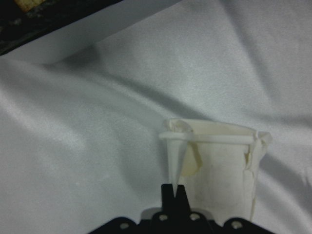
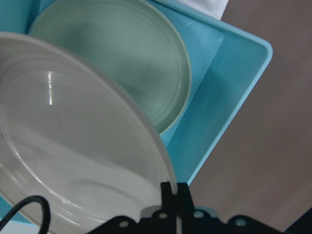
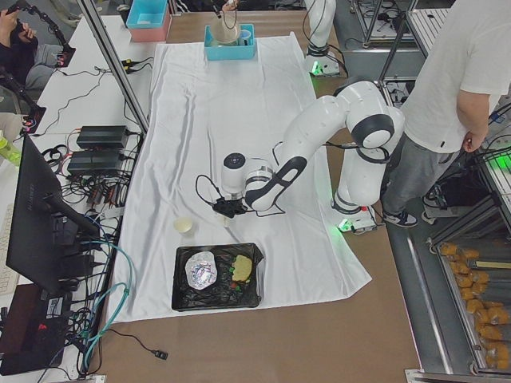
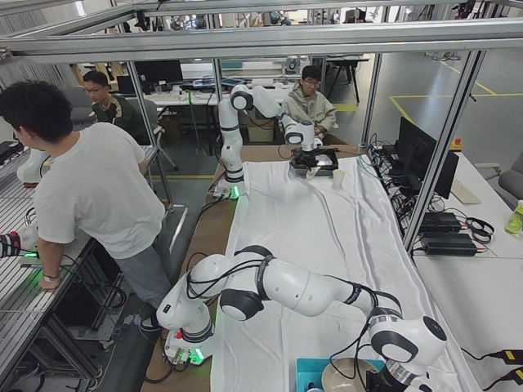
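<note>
A crumpled white paper cup [image 1: 219,175] is pinched at its side, below the rim, by my left gripper, near the black tray [image 3: 180,279] holding a foil item [image 3: 201,269] and food [image 3: 242,268]. A second cream cup [image 3: 184,225] stands left of it. At the far end, my right gripper is shut on the rim of a white plate [image 2: 78,141], held over a blue bin [image 2: 229,83] with a green plate [image 2: 122,48] inside.
The white cloth [image 3: 223,120] between the arms is largely clear. A monitor [image 3: 40,223] and cables line one side; a person [image 3: 439,96] stands on the other.
</note>
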